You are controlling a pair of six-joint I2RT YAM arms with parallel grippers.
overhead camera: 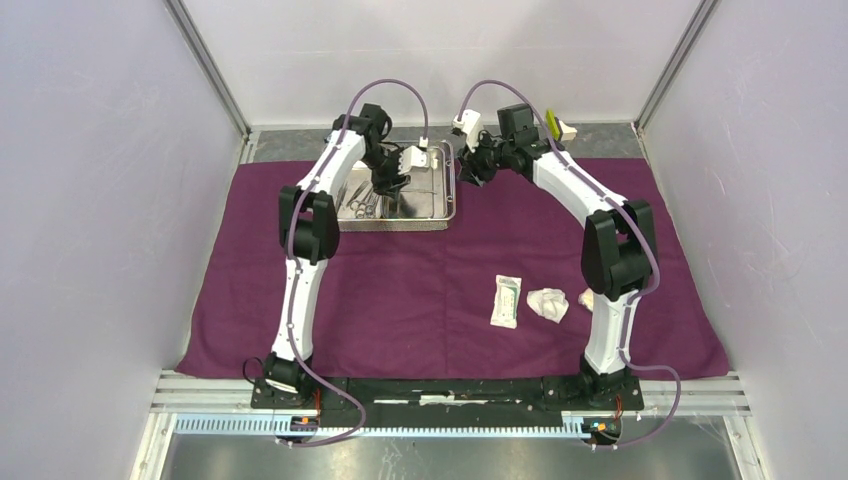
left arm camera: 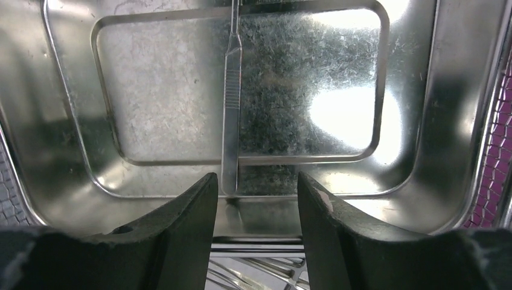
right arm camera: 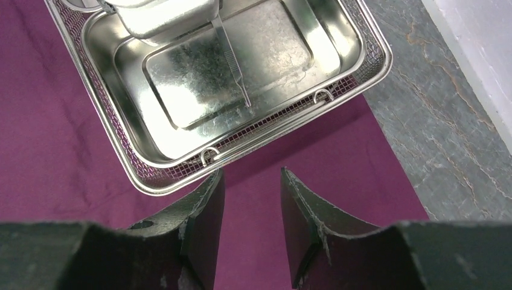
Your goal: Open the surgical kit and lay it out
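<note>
The wire-mesh kit basket [overhead camera: 390, 225] sits at the back of the purple cloth, holding several scissor-like instruments [overhead camera: 360, 200] and a steel tray [left arm camera: 157, 90]. A long flat steel instrument [left arm camera: 230, 133] lies in that tray. My left gripper hangs over the tray, fingers apart with nothing between them, just below that instrument in the left wrist view. My right gripper is open and empty above the cloth, just outside the basket's right end.
A white packet [overhead camera: 506, 302] and a crumpled white bundle [overhead camera: 547, 304] lie front right, with another item partly behind my right arm. A yellow-green object [overhead camera: 554, 125] stands at the back. The front-centre cloth is clear.
</note>
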